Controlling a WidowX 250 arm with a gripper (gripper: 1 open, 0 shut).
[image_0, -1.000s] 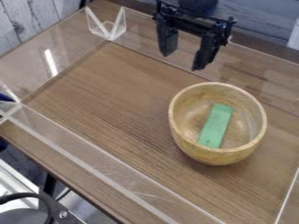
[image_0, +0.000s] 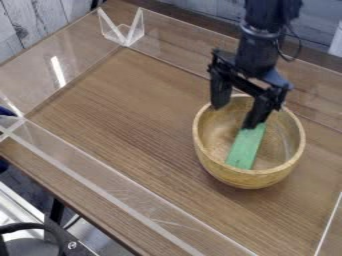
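My gripper (image_0: 247, 96) hangs over the back rim of a round tan bowl (image_0: 246, 172), its dark fingers spread open and blurred at the tips. Inside the bowl lies a green oblong object (image_0: 243, 148), in front of the gripper. I see nothing clearly held between the fingers.
The wooden table (image_0: 107, 120) is largely clear to the left. A clear angular object (image_0: 122, 27) sits at the back left. Dark equipment (image_0: 34, 242) shows at the lower left beyond the table edge.
My gripper has come down and forward from above the back of the table to the bowl's back rim. The bowl and green object stay in place.
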